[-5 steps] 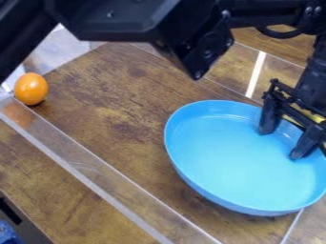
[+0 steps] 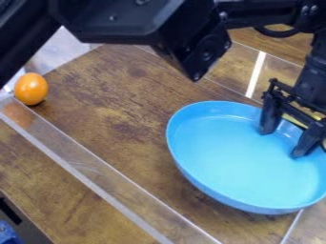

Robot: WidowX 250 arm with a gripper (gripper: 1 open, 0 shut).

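A black robot gripper (image 2: 288,132) reaches down from the upper right into the right part of a light blue round tray (image 2: 230,172). Its two dark fingers hang at the tray's back right, inside or at the rim. Something dark and yellowish is partly visible among the gripper's parts, too unclear to identify. Whether the fingers hold anything cannot be told.
An orange round fruit (image 2: 30,89) lies at the left on the wooden surface (image 2: 109,105), by a clear strip. A blue object (image 2: 8,232) shows at the lower left edge. The middle left of the surface is clear.
Very little differs; the blue tray appears shifted very slightly to the right, and the gripper stays in about the same place.
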